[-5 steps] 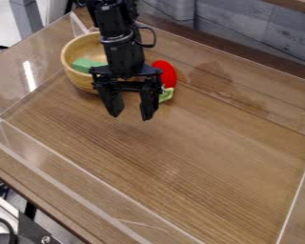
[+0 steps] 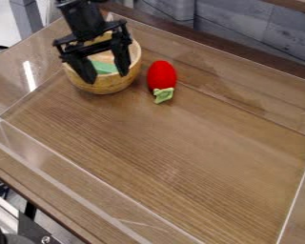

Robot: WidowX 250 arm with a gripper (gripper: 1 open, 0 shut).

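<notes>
The black gripper [image 2: 92, 50] is over the round wooden bowl [image 2: 107, 80] at the upper left, its fingers open and spread. A green object [image 2: 104, 68] sits in the bowl beneath it. A red rounded object [image 2: 162, 74] lies just right of the bowl, with a small pale green piece [image 2: 163, 95] at its lower end.
The wooden table [image 2: 181, 172] is clear across its middle, front and right. A grey wall [image 2: 270, 29] runs along the back right. The table's edge shows at the lower left, with dark cabling beyond.
The gripper has moved from the middle of the table up and left to over the bowl. The red object and the bowl appear in place.
</notes>
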